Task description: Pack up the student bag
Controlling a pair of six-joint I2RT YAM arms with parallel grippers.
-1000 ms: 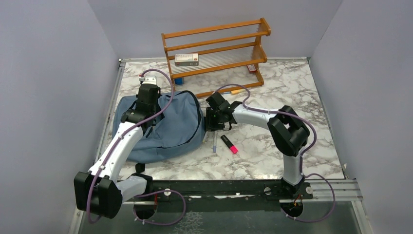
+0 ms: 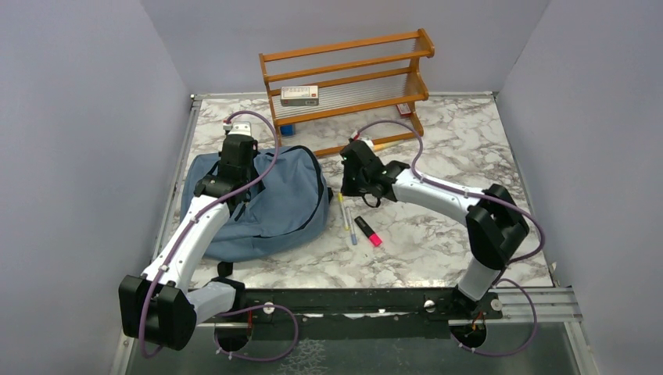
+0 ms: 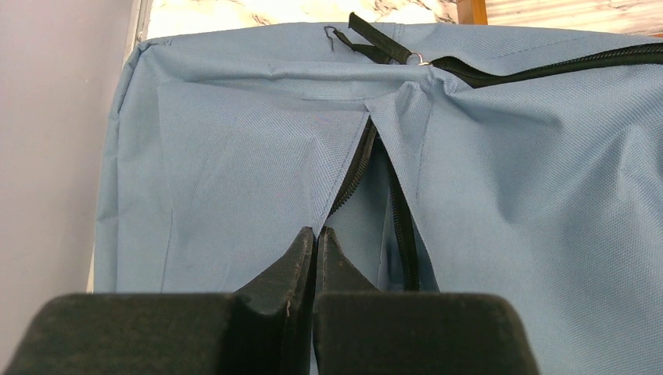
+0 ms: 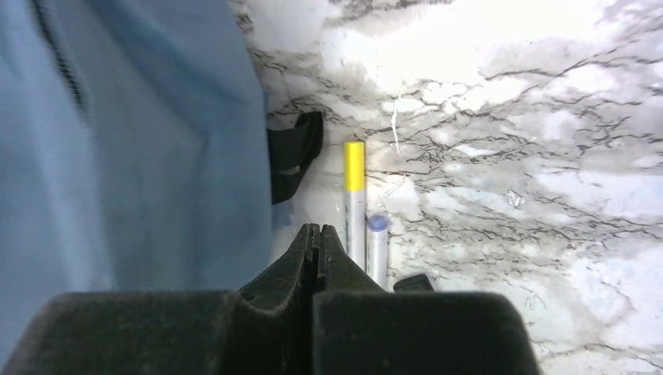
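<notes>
The blue bag point(image 2: 275, 211) lies on the left of the table, its pocket slit showing in the left wrist view. My left gripper is shut, pinching the blue fabric at the edge of that slit. In the right wrist view my right gripper is shut with nothing between its fingers. The yellow-capped pen point(image 4: 354, 207) rests on the marble beyond and right of those fingertips, outside them. Close beside it lies a blue-capped pen point(image 4: 378, 246). A black-and-pink marker point(image 2: 367, 231) is on the table to their right.
A wooden rack point(image 2: 348, 78) stands at the back, carrying a grey box point(image 2: 300, 96). A black strap point(image 4: 295, 155) sticks out from the bag towards the pens. The table's right front is clear.
My right gripper has moved back and right. Its fingers have just closed and missed the yellow-capped pen, which is still lying on the marble. The pen now lies straighter beside the blue-capped one. My left arm is still.
</notes>
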